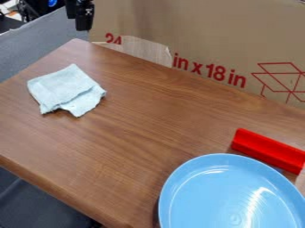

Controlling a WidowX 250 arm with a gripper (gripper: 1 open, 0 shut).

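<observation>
A black gripper point(80, 12) hangs at the top left edge of the view, mostly cut off by the frame, above the far end of the table; its fingers are too small and dark to read. A folded pale blue cloth point(66, 89) lies on the left of the wooden table point(149, 134). At the near right are a light blue plate point(229, 200) and, just behind it, a red block point(268, 150) lying lengthwise.
A large cardboard panel point(202, 36) with red printing stands along the back of the table. The middle of the table is clear. A grey surface shows beyond the left edge.
</observation>
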